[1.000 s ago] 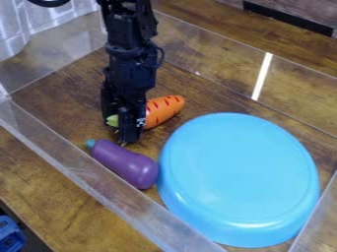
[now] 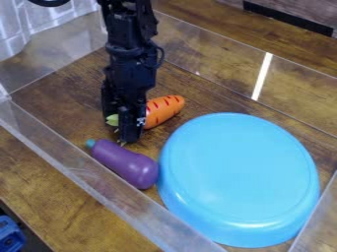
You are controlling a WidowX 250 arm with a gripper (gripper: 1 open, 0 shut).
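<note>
The black robot gripper (image 2: 126, 120) reaches down at the centre-left onto an orange toy carrot (image 2: 164, 111), at its leafy green end. Whether the fingers are closed on it is hard to see. A purple toy eggplant (image 2: 125, 164) with a green stem lies just in front of the gripper, toward the bottom.
A large light-blue round object (image 2: 237, 177) fills the lower right. Clear plastic walls border the wooden floor (image 2: 224, 74). A blue object (image 2: 8, 235) sits outside at the lower left. The floor is bare at the upper right and upper left.
</note>
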